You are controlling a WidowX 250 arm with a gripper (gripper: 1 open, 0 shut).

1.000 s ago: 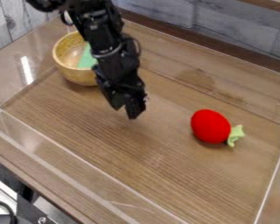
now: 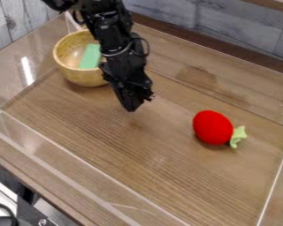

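The black gripper (image 2: 128, 91) hangs low over the wooden table (image 2: 120, 159), just right of a yellow bowl (image 2: 68, 59). Its finger state is hard to make out. The bowl holds a light green item (image 2: 89, 56). A red object with a pale green top (image 2: 214, 127), like a toy vegetable, lies to the right on the table.
A grey tiled wall (image 2: 203, 26) runs behind the table. The front and centre of the table are clear. A black cable shows at the lower left edge.
The arm has moved up and back, slightly to the right, away from the front of the table. The bowl and red object are unmoved.
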